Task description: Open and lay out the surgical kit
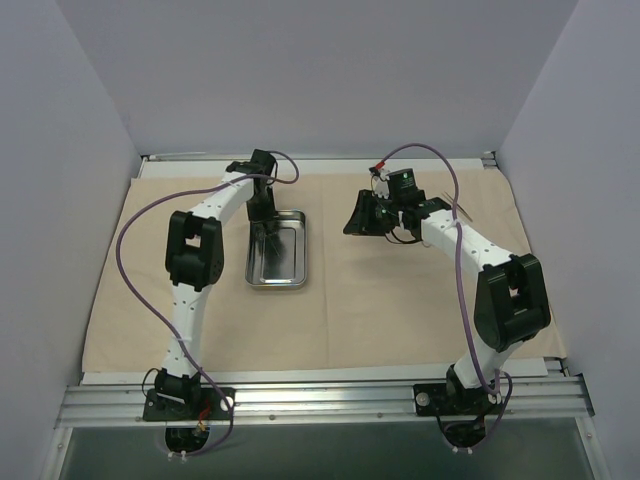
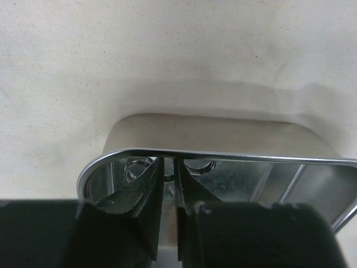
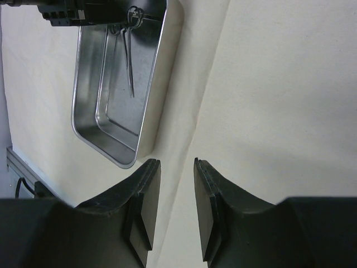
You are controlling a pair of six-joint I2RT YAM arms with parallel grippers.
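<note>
The metal tray (image 1: 278,283) lies left of the table's middle, its far end under my left gripper (image 1: 264,217). Inside it is a scissor-like instrument (image 3: 130,67), its ring handles at the far end. In the left wrist view, the ring handles (image 2: 137,166) appear below and behind the fingertips of my left gripper, which is open by a narrow gap. Nothing is clearly held there; contact with the rings cannot be told. My right gripper stands open and empty, above the cloth right of the tray.
A thin instrument lies on the cloth at the far right, partly hidden by the right arm's cable. Bare cloth (image 1: 400,310) stretches in front of the right gripper. A fold line (image 1: 325,300) runs beside the tray.
</note>
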